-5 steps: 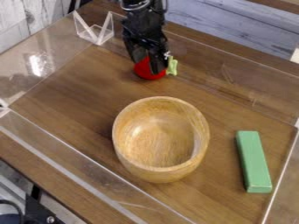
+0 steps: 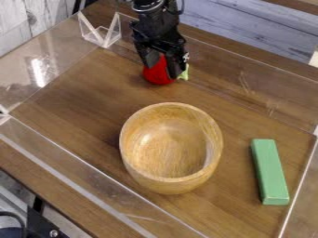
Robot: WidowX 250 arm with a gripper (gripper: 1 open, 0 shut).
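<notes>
My black gripper hangs over a red round object with a green piece at its right side, near the back of the wooden table. The fingers reach down around the upper part of the red object and hide some of it; whether they touch it or how far apart they are is unclear. A light wooden bowl sits at the front middle of the table.
A green bar lies at the right. A clear plastic piece is at the back left. Clear walls edge the table, whose left part is bare.
The gripper has shifted slightly over the red object. The bowl and green bar have not moved.
</notes>
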